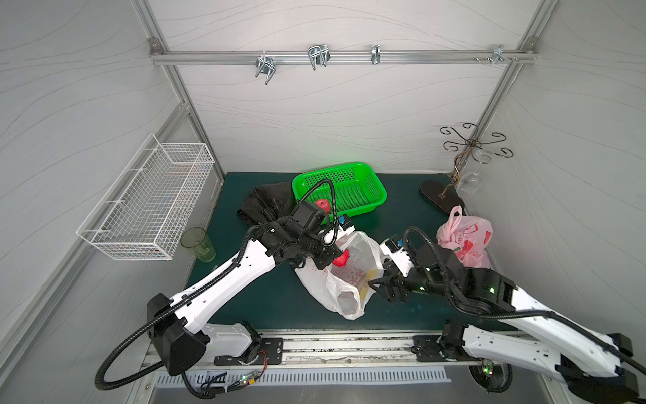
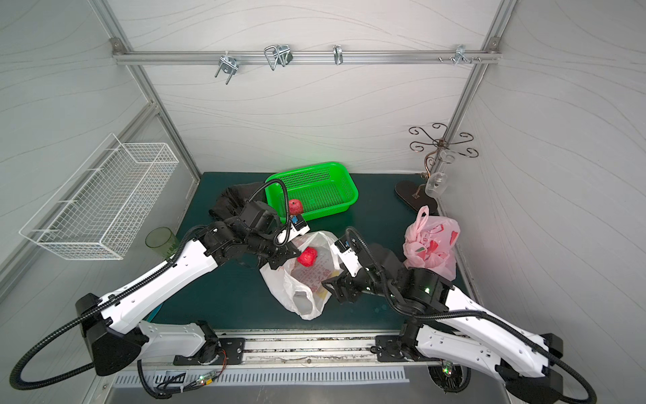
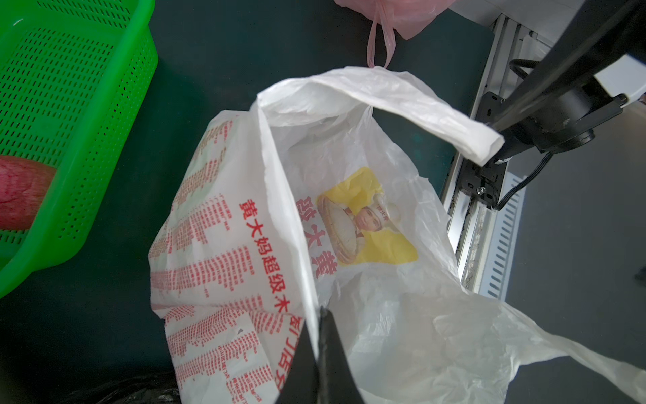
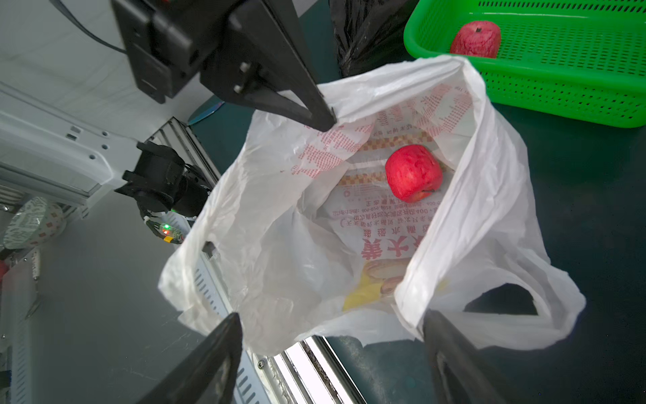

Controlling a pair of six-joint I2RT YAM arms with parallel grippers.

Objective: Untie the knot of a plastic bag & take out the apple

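A white plastic bag (image 1: 328,289) lies open on the table, red print on it. A red apple (image 4: 414,173) rests inside, clearly seen from the right wrist. My left gripper is shut on the bag's rim at its left side, thin plastic between the fingers. My right gripper is at the bag's right side, fingers parted around the near edge of the plastic; whether they touch it I cannot tell.
A green basket (image 2: 336,202) with another red fruit (image 4: 475,39) stands behind. A black bag (image 1: 262,202), a glass (image 1: 197,245), a pink bag (image 1: 464,235) and a metal stand (image 1: 440,195) surround the workspace.
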